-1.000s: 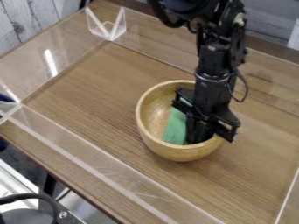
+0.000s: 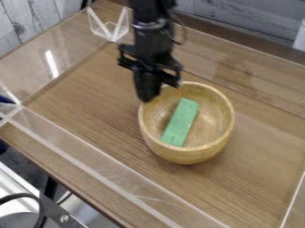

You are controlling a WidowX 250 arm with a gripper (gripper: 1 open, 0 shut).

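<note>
A round light wooden bowl [image 2: 208,148] sits right of the middle of the table, with a green rectangular block [image 2: 180,122] lying inside it at a slant. My black gripper [image 2: 149,93] is above and left of the bowl, by its upper left rim, apart from the green block. The gripper is small and dark here; it looks shut, with nothing visible held in it.
The wooden table [image 2: 78,116] is clear on the left and along the front. Clear plastic pieces stand at the upper left, and a black cable lies at the lower left edge.
My gripper has moved up and left, out of the bowl and away from the green block, which now shows fully inside the bowl.
</note>
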